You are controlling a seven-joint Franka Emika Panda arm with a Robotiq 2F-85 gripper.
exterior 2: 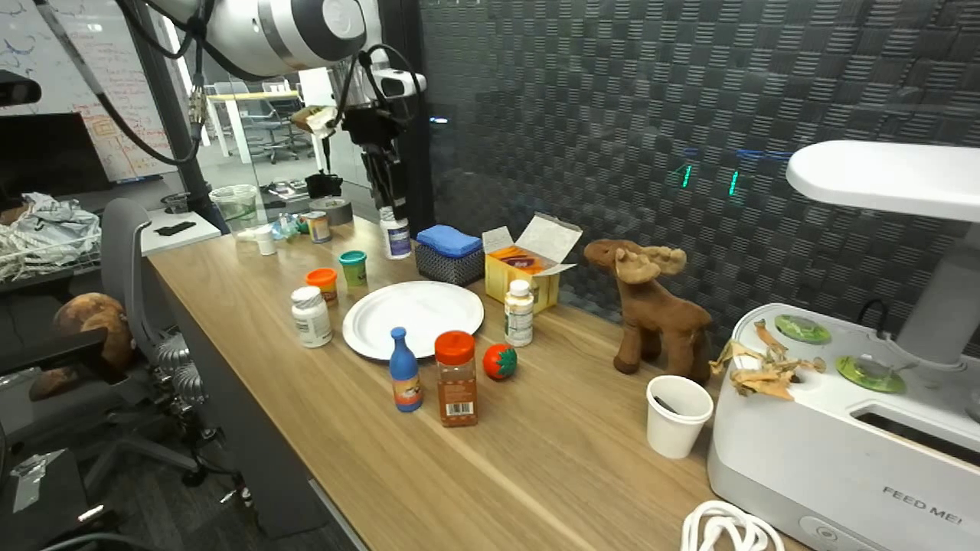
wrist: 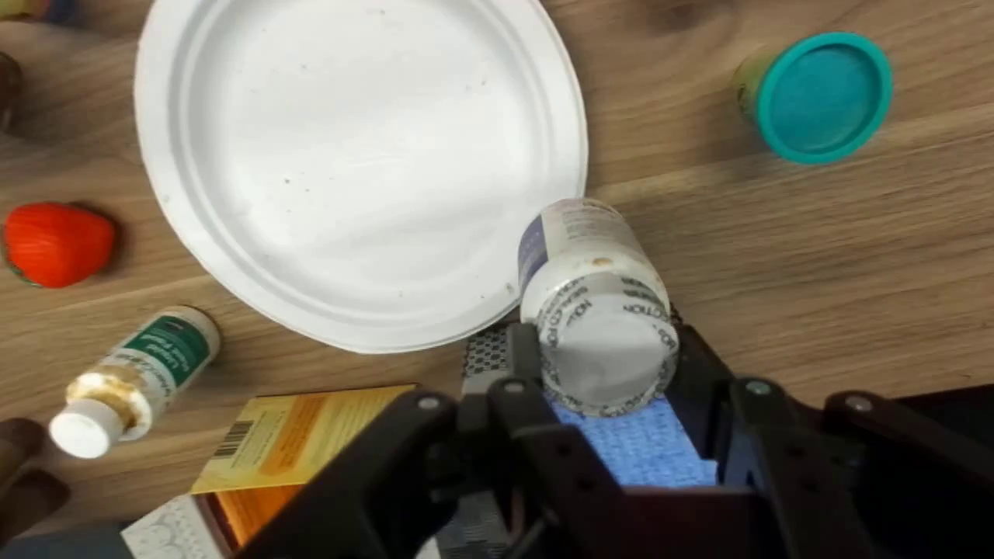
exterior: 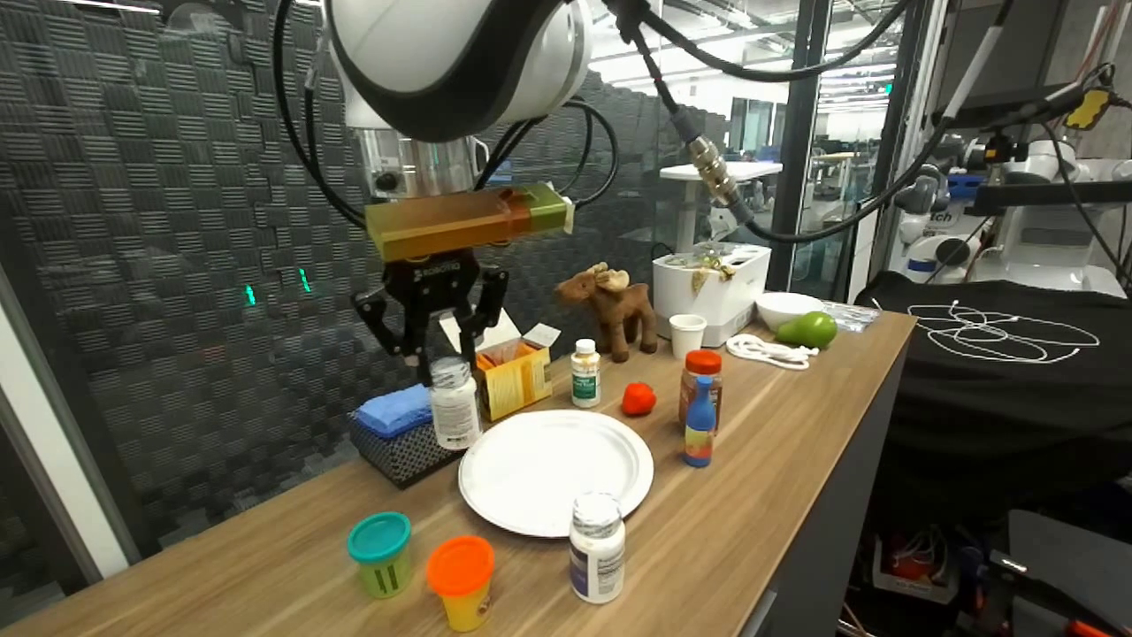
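Note:
Held off the table is a white pill bottle [exterior: 456, 407] with a clear-sealed top, my gripper shut on it near its top. In the wrist view the bottle [wrist: 596, 270] overlaps the near rim of the white plate [wrist: 363, 158]. Exterior view 1 has it beside the plate's left edge [exterior: 483, 499], in front of the box with the blue cloth [exterior: 394, 412]. A second, similar white bottle [exterior: 597, 557] stands upright on the table in front of the plate. The plate is empty.
A teal-lidded tub [exterior: 379, 541] and an orange-lidded tub [exterior: 461, 573] stand in front. Near the plate are a yellow box [exterior: 516, 384], a green-labelled bottle [exterior: 585, 373], a red strawberry [exterior: 638, 399], a spice jar [exterior 2: 456, 386] and a blue bottle [exterior 2: 404, 372].

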